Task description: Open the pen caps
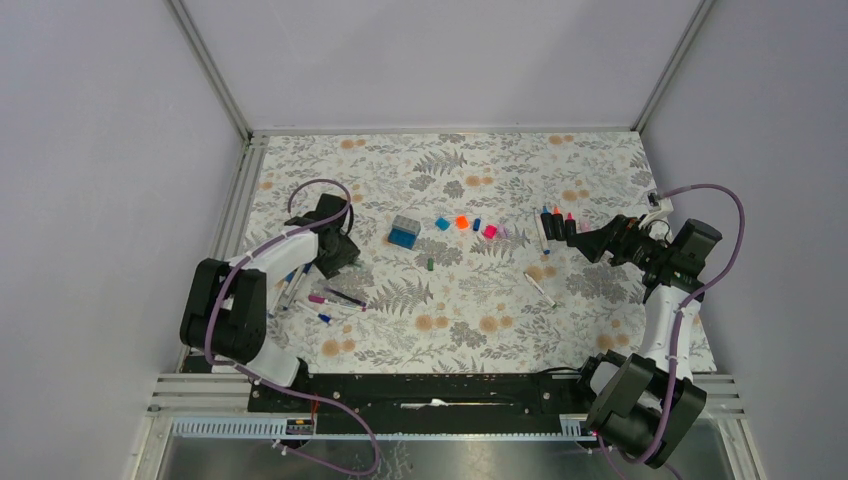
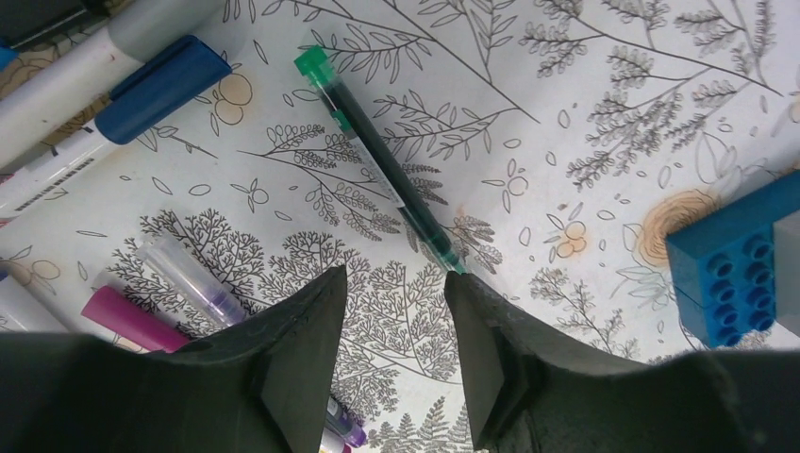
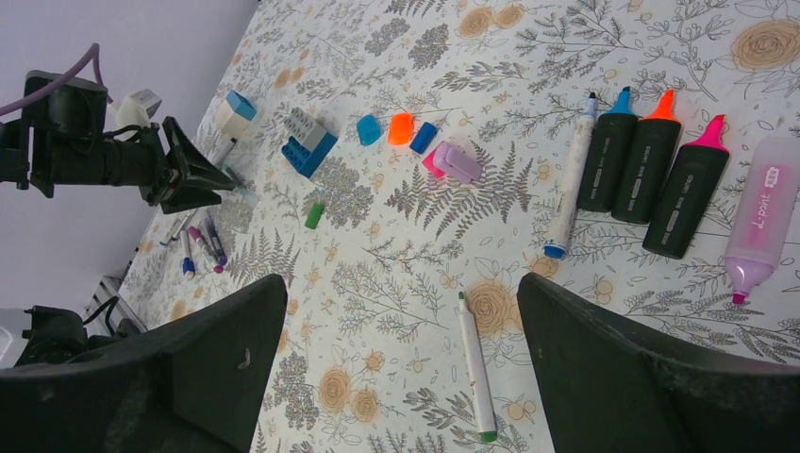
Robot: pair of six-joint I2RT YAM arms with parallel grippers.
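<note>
In the left wrist view a slim dark green pen (image 2: pixel 377 160) lies slantwise on the cloth, its bright green end pointing away. My left gripper hovers over the lower end of that pen, fingers part open, with a gap between its fingers and nothing gripped. Left of it lie a white marker with a blue cap (image 2: pixel 170 90), a purple pen (image 2: pixel 137 321) and a clear-capped pen (image 2: pixel 193 278). My right gripper stands open and empty on the right side. Beneath it a white pen (image 3: pixel 475 363) lies without a cap showing; a small green cap (image 3: pixel 314 215) lies loose farther left.
Loose blue (image 1: pixel 442 224), orange (image 1: pixel 462 222) and pink (image 1: pixel 490 231) caps lie mid-table, beside a blue-and-grey block (image 1: pixel 404 232). Uncapped highlighters (image 3: pixel 646 160) and a pink bottle-shaped marker (image 3: pixel 762 212) stand in a row at right. The front middle is clear.
</note>
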